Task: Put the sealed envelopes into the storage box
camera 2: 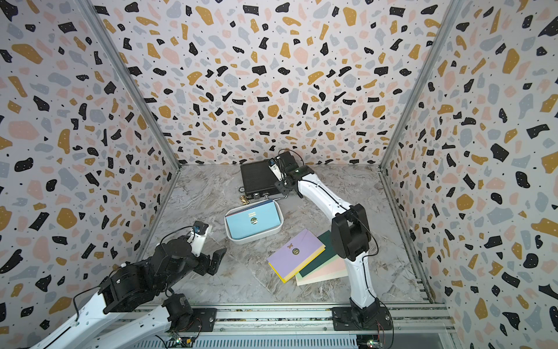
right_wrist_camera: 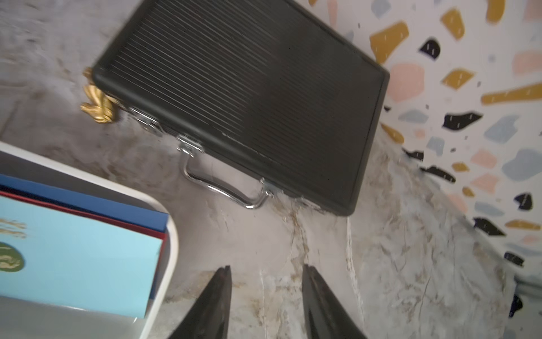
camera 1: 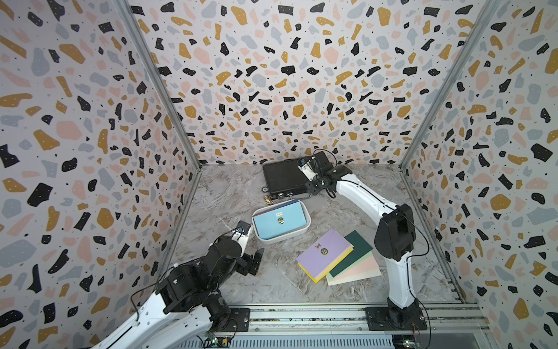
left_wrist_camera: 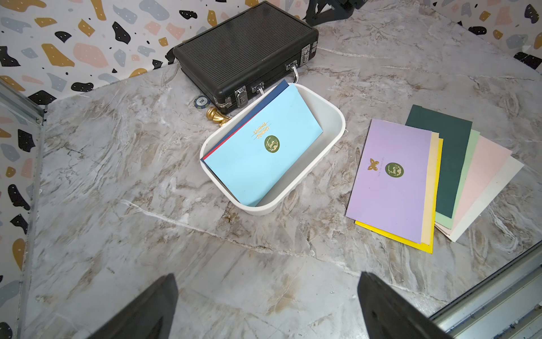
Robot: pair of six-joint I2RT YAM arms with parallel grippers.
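Observation:
In the left wrist view, a light blue envelope (left_wrist_camera: pixel 282 163) with a round green seal leans in the white storage box (left_wrist_camera: pixel 270 210). Behind it show a thin red edge and a navy envelope (right_wrist_camera: pixel 96 204). On the table to the box's right, a lilac envelope (left_wrist_camera: pixel 384 197) with a green seal lies over cream and yellow (left_wrist_camera: pixel 389 237) ones. Beside these fan out dark green (left_wrist_camera: pixel 446 152), mint, pink (left_wrist_camera: pixel 481 169) and off-white envelopes. My right gripper is open and empty, right of the box near the case. My left gripper is open and empty, front left of the box.
A black case (left_wrist_camera: pixel 248 48) with a metal handle stands behind the box. A gold piece (left_wrist_camera: pixel 216 115) and a dark round chip (left_wrist_camera: pixel 201 101) lie at its front corner. The marble table (left_wrist_camera: pixel 113 169) is clear left of the box.

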